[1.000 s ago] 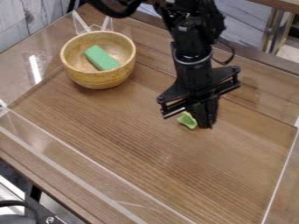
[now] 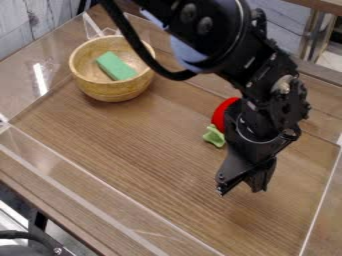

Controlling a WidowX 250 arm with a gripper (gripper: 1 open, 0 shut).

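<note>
My black gripper point(image 2: 241, 175) hangs over the wooden table point(image 2: 107, 180) at the right, its fingers pointing down; whether they are open or shut is hard to tell. Just behind it to the left lie a red object point(image 2: 225, 112), partly hidden by the arm, and a small green piece point(image 2: 214, 136). A wooden bowl point(image 2: 100, 90) holding a green block point(image 2: 116, 66) stands at the upper left.
The front of the table is clear. A cable hangs across the top of the view, and another dark part shows at the lower left edge.
The gripper has moved down and toward the front right, bringing the red object into view behind it.
</note>
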